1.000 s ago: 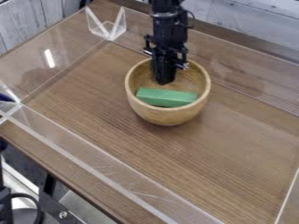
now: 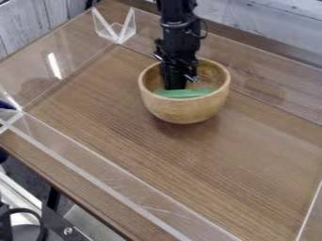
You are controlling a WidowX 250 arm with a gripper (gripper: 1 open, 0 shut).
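Note:
A wooden bowl (image 2: 189, 108) stands on the table near the upper middle. A green object (image 2: 186, 93) lies inside it. My black gripper (image 2: 174, 81) reaches down from the top into the left back part of the bowl, beside the green object; its fingertips are too dark and small to show their state or whether they touch anything.
The wooden table (image 2: 126, 169) is mostly clear in front and to the right. A white wire-like shape (image 2: 116, 26) is at the back left. Cables lie off the table's lower-left edge.
The bowl has shifted slightly, and less of the green object shows than before. The gripper has moved a little lower in the view.

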